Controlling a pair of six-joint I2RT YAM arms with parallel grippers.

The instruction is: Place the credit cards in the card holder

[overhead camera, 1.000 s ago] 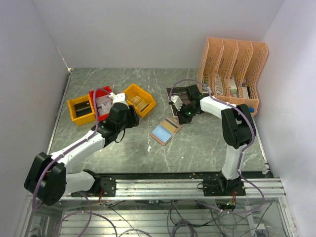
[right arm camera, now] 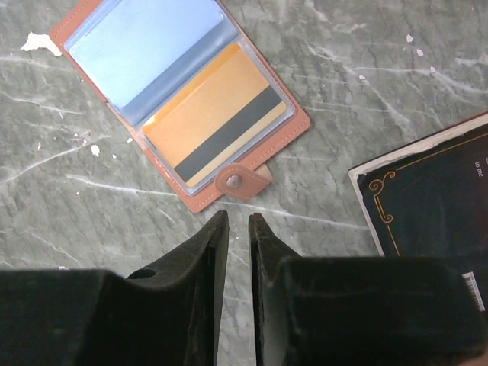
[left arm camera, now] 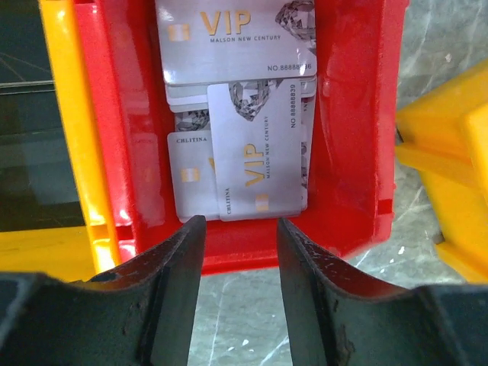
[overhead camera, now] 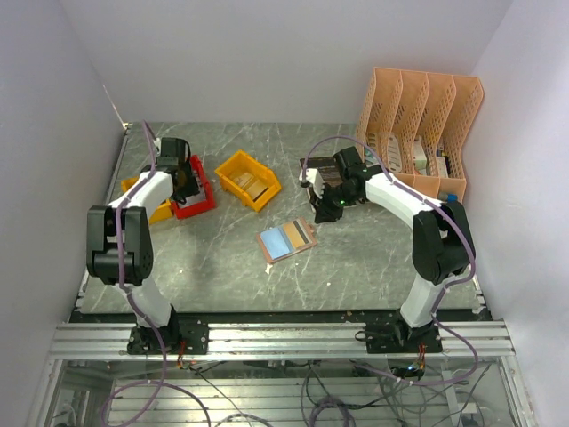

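Note:
The leather card holder [right arm camera: 215, 114] lies on the table with a light blue sleeve and a tan card showing in the right wrist view. Silver VIP cards [left arm camera: 255, 152] lie in the red bin [left arm camera: 351, 122]. My left gripper is open over the bin's front part, above the cards, with nothing between its fingers. My right gripper is above the table just beside the holder's clasp end, its fingertips a little apart with nothing visible between them.
Yellow bins [overhead camera: 249, 169] flank the red one. A dark book [right arm camera: 427, 198] lies right of the holder, and a peach organizer [overhead camera: 418, 107] stands at the back right. The table's front is clear.
My left arm has swung left and back to over the red bin. The holder has turned slightly and shifted left from a second ago. The right arm has moved slightly.

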